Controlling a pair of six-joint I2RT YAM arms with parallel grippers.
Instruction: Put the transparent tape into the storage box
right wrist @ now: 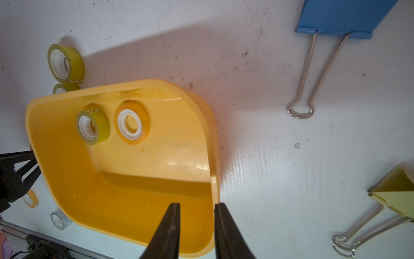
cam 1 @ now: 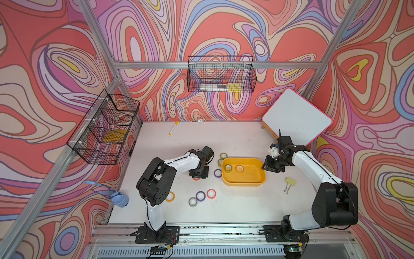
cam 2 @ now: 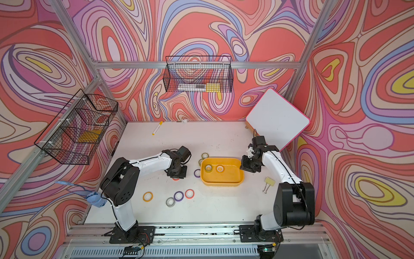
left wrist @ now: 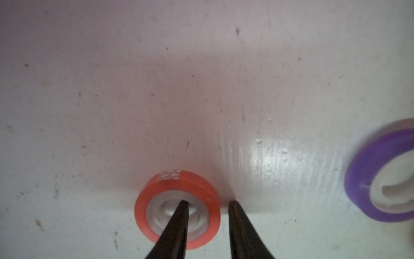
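A red-rimmed tape roll (left wrist: 211, 222) lies flat on the table; my left gripper is low over it, part open, one finger over its core, the other just outside its right rim, nothing visibly held. A purple roll (left wrist: 362, 181) lies to the right. The orange storage box (right wrist: 151, 159) holds a yellow roll (right wrist: 100, 125) and an orange roll (right wrist: 142, 120). My right gripper hangs part open above the box's right end, nothing seen between its fingers.
Other rolls lie around: two yellow (right wrist: 74, 64) behind the box, a grey (cam 1: 189, 202) at the front. Binder clips (right wrist: 336, 15) lie right of the box. A white board (cam 1: 297, 116) stands back right; the back-left table is fairly clear.
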